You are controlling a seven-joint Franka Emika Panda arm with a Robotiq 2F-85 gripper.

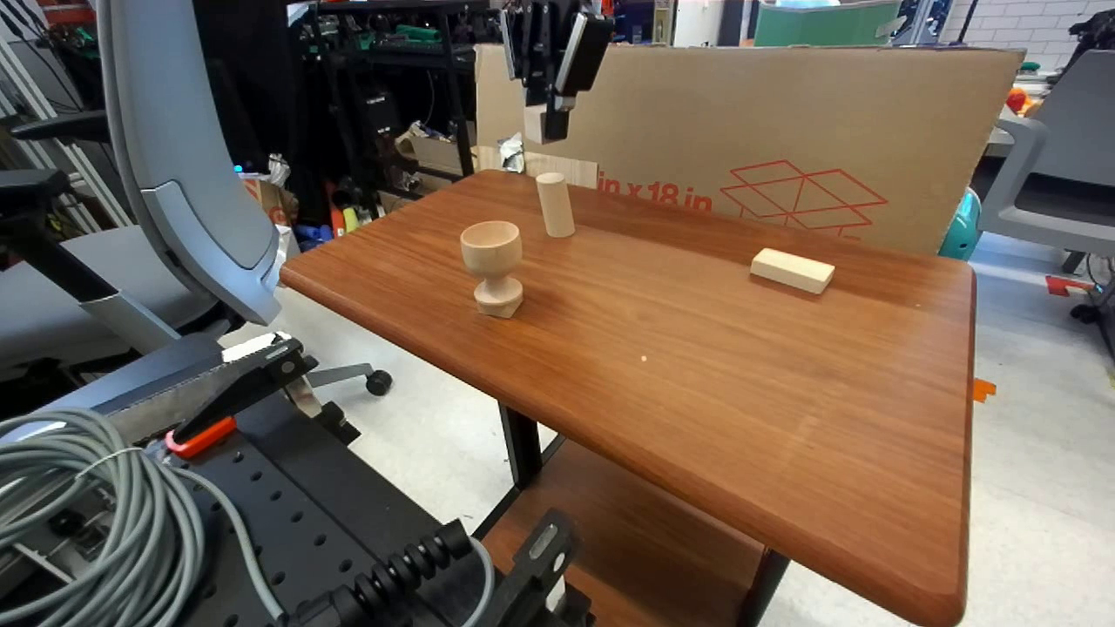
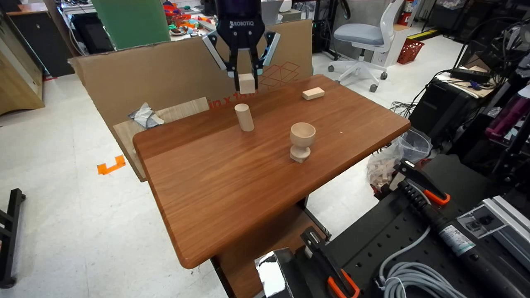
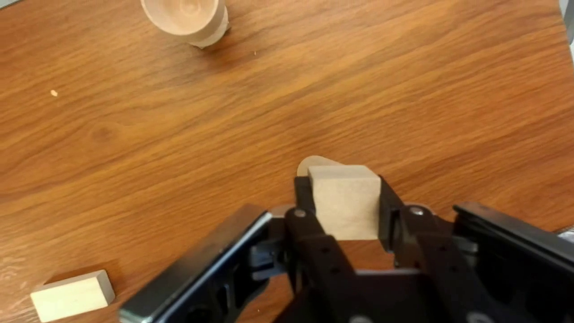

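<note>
Between the fingers of my gripper is a pale wooden block, pinched on two sides; the gripper is shut on it. In exterior view 2 the held block hangs above the table's back part, over a wooden cylinder that stands upright with a slight lean. A clear gap separates the two in exterior view 1. From the wrist, most of the cylinder is hidden behind the block. Closer to the front edge stands a wooden cup on a stem, resting on a small angular base piece.
A flat rectangular block lies alone on the tabletop. Behind the table rises a cardboard sheet. The table's middle is bare apart from a tiny pale speck.
</note>
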